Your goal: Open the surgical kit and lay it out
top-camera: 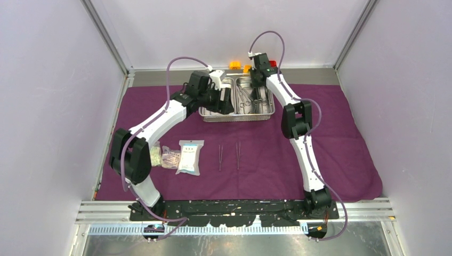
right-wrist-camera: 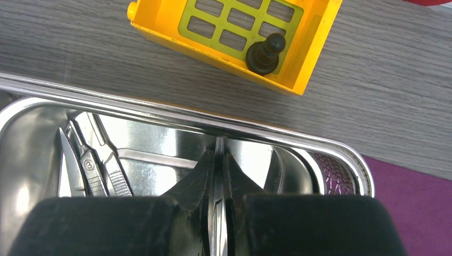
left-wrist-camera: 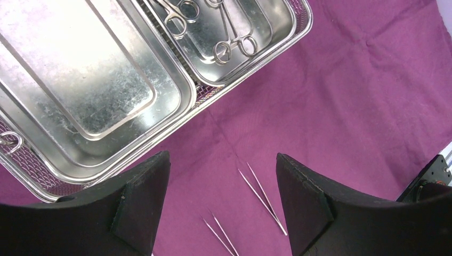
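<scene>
The metal kit tray (top-camera: 234, 118) stands at the back of the purple cloth, with several ring-handled instruments (left-wrist-camera: 234, 48) in its right compartment. Over that compartment my right gripper is down among the tools, fingers close together. A thin silver instrument (right-wrist-camera: 219, 143) runs between them; whether they grip it cannot be told. My left gripper stands open and empty near the tray's left compartment (left-wrist-camera: 80, 69), which looks mostly bare. Two tweezers lie on the cloth, a left one (top-camera: 220, 158) and a right one (top-camera: 238, 156).
Packets lie at the front left: a white pouch (top-camera: 189, 158), a bag of pinkish items (top-camera: 170, 158) and a greenish bag (top-camera: 155, 155). Behind the tray sits a yellow bin (right-wrist-camera: 290, 80) holding a dark object (right-wrist-camera: 265, 56). Open cloth (top-camera: 330, 144) extends on the right.
</scene>
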